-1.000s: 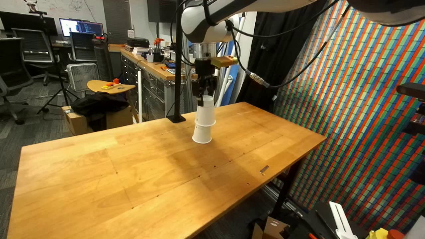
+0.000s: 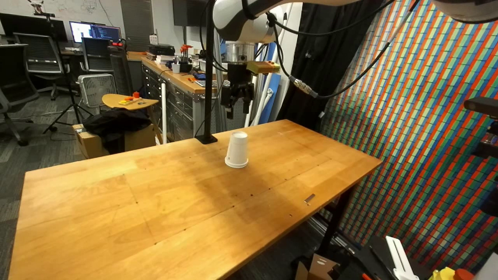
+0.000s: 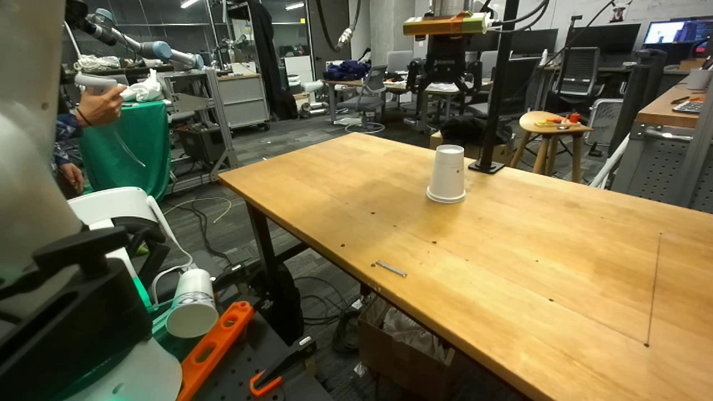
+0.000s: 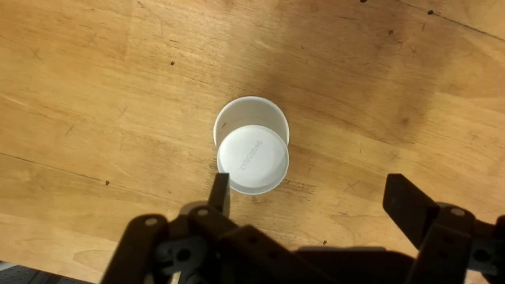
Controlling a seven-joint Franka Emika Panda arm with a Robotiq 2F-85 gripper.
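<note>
Upside down on the wooden table (image 2: 154,196) stands a white paper cup stack (image 2: 237,150), looking almost like one cup with a thick double rim at its base. The wrist view looks down on the closed bottom of the top cup (image 4: 253,157), which bears faint printed digits. My gripper (image 2: 238,111) hangs clear above the cups, open and empty. Its fingers are wide apart in the wrist view, the left fingertip (image 4: 220,194) overlapping the cup's lower-left edge in the picture. The inner cup is hidden apart from the rim area.
A black post (image 3: 493,100) rises from the table's back edge, close to the cups. A small metal strip (image 3: 391,268) lies near the opposite edge. Most of the tabletop is bare. Off the table, another paper cup (image 3: 192,304) lies among tools.
A second ago the gripper was around an upper cup partway over the lower one. Now that cup sits down over the lower one, and the gripper has opened and risen away.
</note>
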